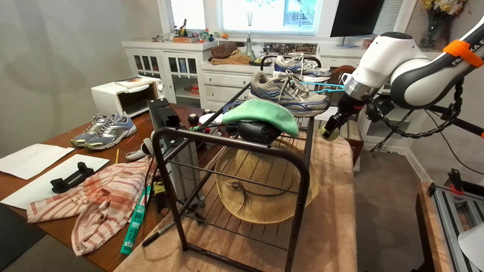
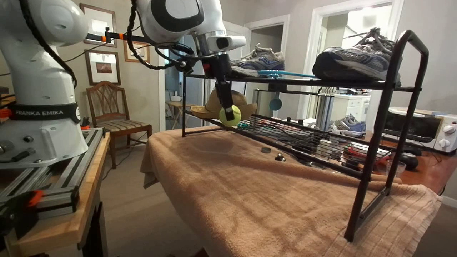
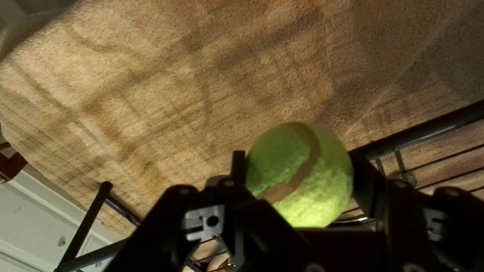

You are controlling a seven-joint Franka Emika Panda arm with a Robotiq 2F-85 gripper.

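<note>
A yellow-green tennis ball [image 3: 299,174] is pinched between the two fingers of my gripper [image 2: 230,113], which is shut on it. In the first exterior view the ball [image 1: 329,133] hangs just off the long side of the black rack, above the tan towel. From the second exterior view, the ball [image 2: 234,121] appears in front of the rack's lower shelf, with the straw hat [image 2: 210,107] behind it. Seen from the wrist, the towel [image 3: 181,90] lies below and a rack bar [image 3: 426,129] runs close beside the right finger.
Sneakers [image 1: 290,95], a blue hanger and a green cap [image 1: 263,115] occupy the rack's top shelf. A large straw hat [image 1: 263,190] takes up one end of the lower shelf. The towel [image 2: 240,180] in front of the rack is mostly bare.
</note>
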